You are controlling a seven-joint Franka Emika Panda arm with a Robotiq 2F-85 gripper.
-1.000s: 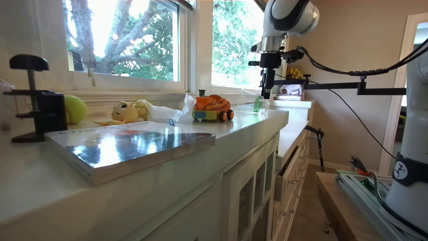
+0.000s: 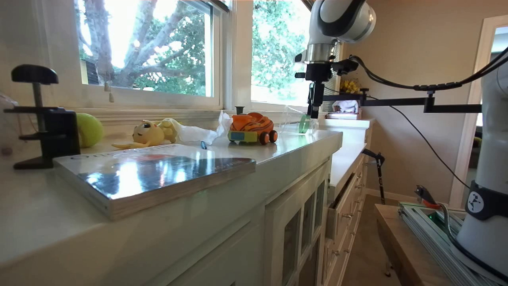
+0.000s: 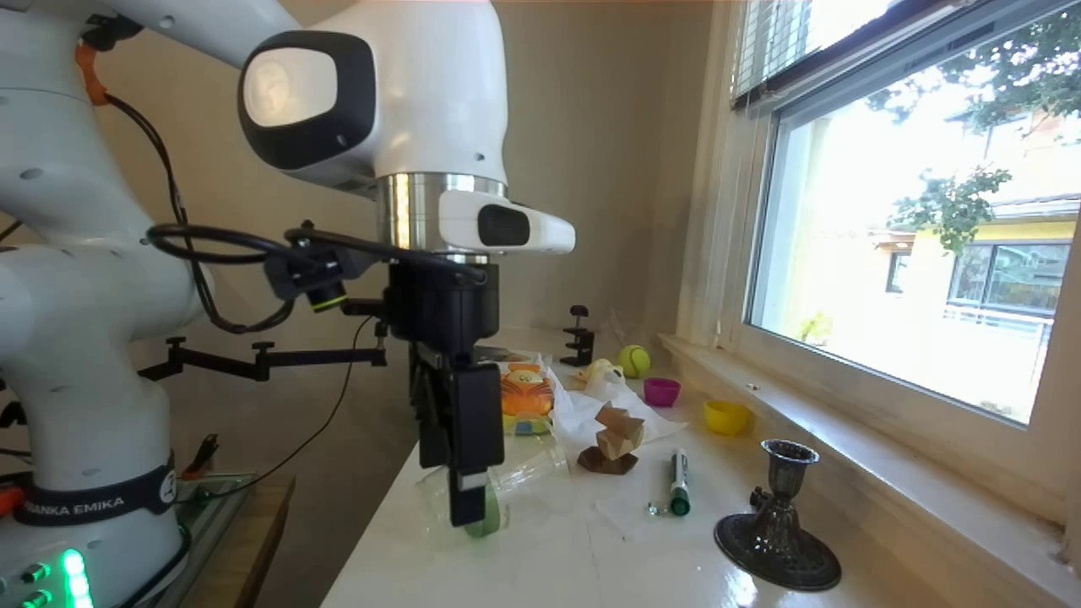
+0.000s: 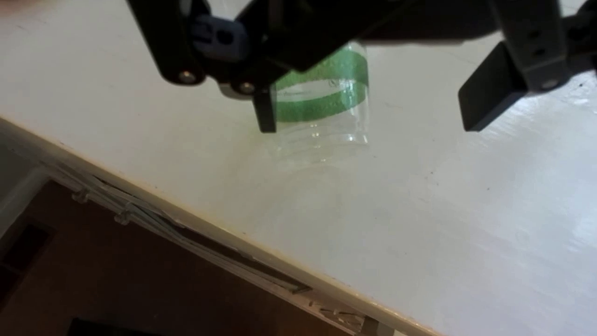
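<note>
A clear plastic container with a green band [image 4: 322, 109] lies on the white counter, apparently on its side. In exterior view 2 its see-through body [image 3: 537, 464] stretches back behind my fingers. My gripper is open, pointing down just over it. In the wrist view, one fingertip [image 4: 266, 115] overlaps the container's left edge, while the other [image 4: 489, 92] stands well off to its right. Whether a finger touches the plastic I cannot tell. The arm partly covers the container's upper part in the wrist view.
An orange toy car [image 2: 252, 128] stands farther along the counter. Toward the window are a brown paper piece [image 3: 615, 437], a green marker [image 3: 679, 485], a purple cup [image 3: 661, 392], a yellow cup [image 3: 725, 416] and a dark candlestick [image 3: 778, 532]. The counter's edge [image 4: 246, 238] drops off nearby.
In exterior view 1 my gripper has shifted slightly left and a touch lower, now in front of the green band's edge. The container has also shifted slightly left, while the other counter objects look unmoved.
</note>
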